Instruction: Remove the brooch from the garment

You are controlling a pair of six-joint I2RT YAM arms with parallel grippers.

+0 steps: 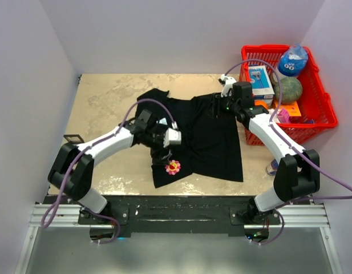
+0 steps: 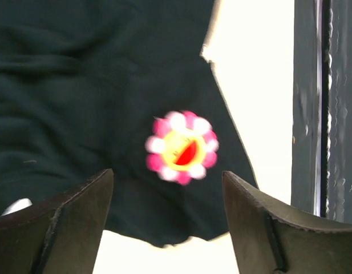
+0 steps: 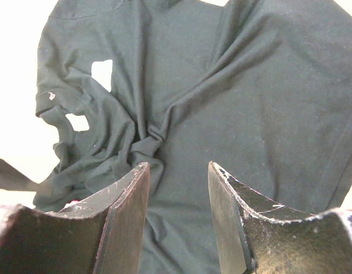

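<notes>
The dark garment (image 1: 215, 154) is spread over the table. The flower brooch (image 1: 173, 168), with pink and white petals round a yellow centre, rests on its lower left part; in the left wrist view it (image 2: 181, 147) lies beyond the open fingers of my left gripper, which is just above and left of it in the top view. My right gripper is open over the upper right of the garment, nothing between its fingers.
A full red basket (image 1: 301, 131) stands at the back right, with a can (image 1: 272, 167) below it. A small dark frame (image 1: 73, 138) lies at the left. Bare table shows on the left.
</notes>
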